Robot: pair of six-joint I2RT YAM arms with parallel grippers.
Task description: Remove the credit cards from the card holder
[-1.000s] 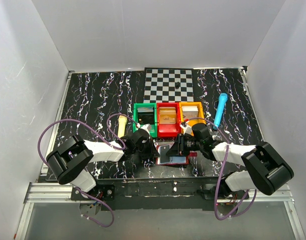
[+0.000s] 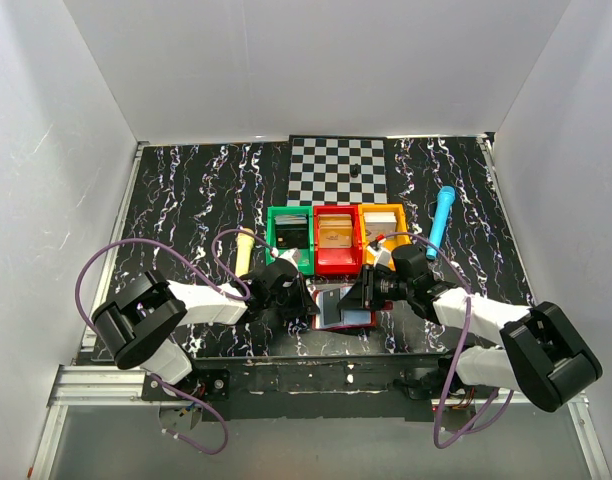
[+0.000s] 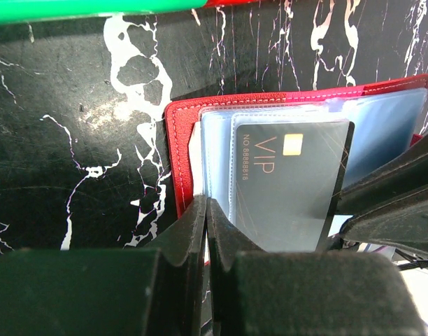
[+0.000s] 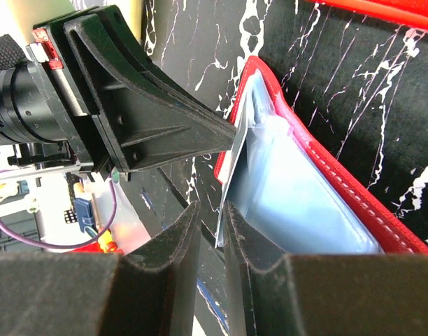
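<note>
The red card holder (image 3: pixel 179 140) lies unfolded on the dark marbled table, its clear bluish sleeves (image 4: pixel 305 196) showing. A dark grey VIP card sits in one sleeve, tilted up on edge in the right wrist view. My left gripper is shut, tips down at the holder's left margin; nothing clear shows between them. From the other side my right gripper reaches in, partly open. The pale edge of the card and sleeve stands between its fingertips, nearer one finger; a firm grip cannot be made out.
Behind the holder stand green (image 2: pixel 273 212), red (image 2: pixel 336 269) and yellow (image 2: pixel 399 216) bins with cards in them. A checkered board (image 2: pixel 326 165) lies farther back. A yellow (image 2: pixel 244 252) and a blue (image 2: pixel 442 215) object lie to either side.
My right arm has shifted slightly right and toward the front, its gripper staying over the holder. More of the pale sleeve shows beside the dark card. The left arm looks still.
</note>
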